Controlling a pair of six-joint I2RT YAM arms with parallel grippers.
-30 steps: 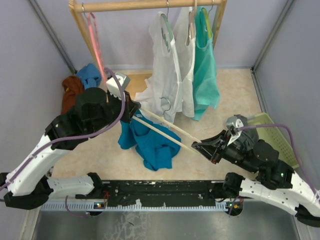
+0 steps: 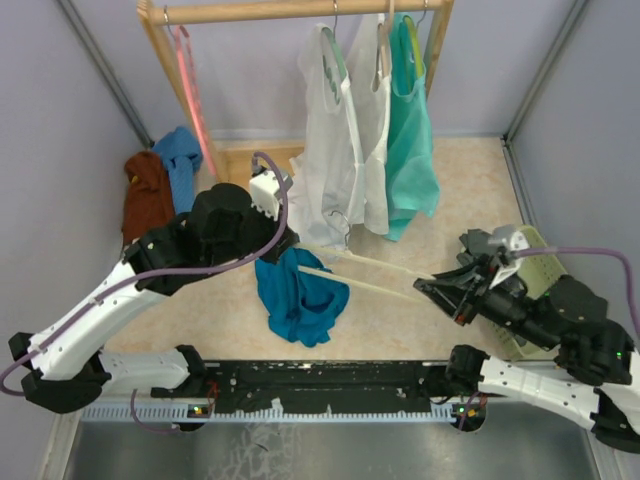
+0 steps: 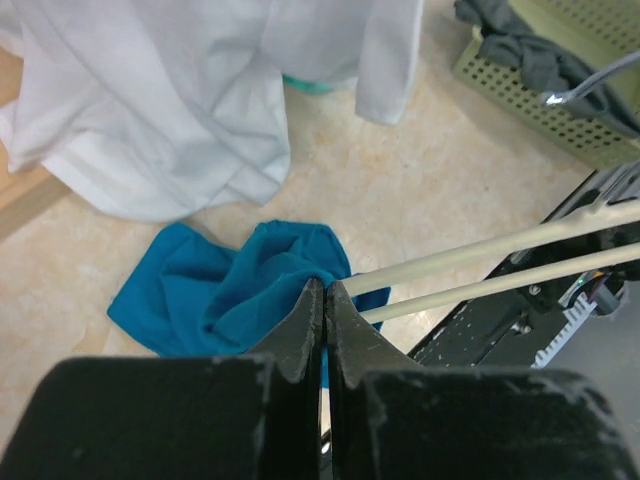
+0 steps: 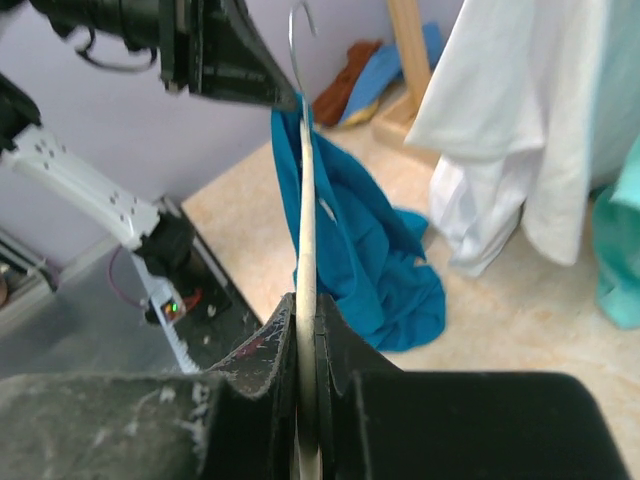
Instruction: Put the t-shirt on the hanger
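Observation:
The blue t-shirt (image 2: 295, 300) hangs crumpled below my left gripper, its lower part spread over the floor. That gripper is shut on a fold of the cloth (image 3: 275, 300). From the other side, my right gripper is shut on one end of the pale wooden hanger (image 2: 370, 262). The hanger's two bars slant up to the left, and their far end meets the shirt close beside my left fingers. Whether that end lies inside the shirt I cannot tell. The metal hook (image 4: 297, 35) rises near the far end in the right wrist view.
White shirts (image 2: 335, 130) and a teal one (image 2: 410, 140) hang from the wooden rack (image 2: 260, 11) behind the hanger. A pink hanger (image 2: 195, 100) dangles at the rack's left. On the right stands a green basket (image 2: 540, 270) with grey cloth; brown cloth (image 2: 145, 190) lies far left.
My left gripper has shifted right and nearer the front, the shirt with it. The right gripper went right with the hanger. The hanger's tilt has changed.

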